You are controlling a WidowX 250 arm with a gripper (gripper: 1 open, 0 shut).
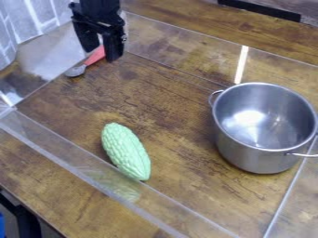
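A black gripper (99, 45) hangs at the top left of the camera view, above a small red object with a pale end (92, 59) that it partly hides; whether its fingers are open or shut is unclear. A pale green, ridged vegetable-like object (125, 151) lies at the lower middle. A steel pot (258, 125) with side handles stands at the right.
The wooden table (149, 93) has clear room in the middle. Transparent edging runs along its left, front and right sides. A pale grey surface with white, brick-like lines is at the upper left.
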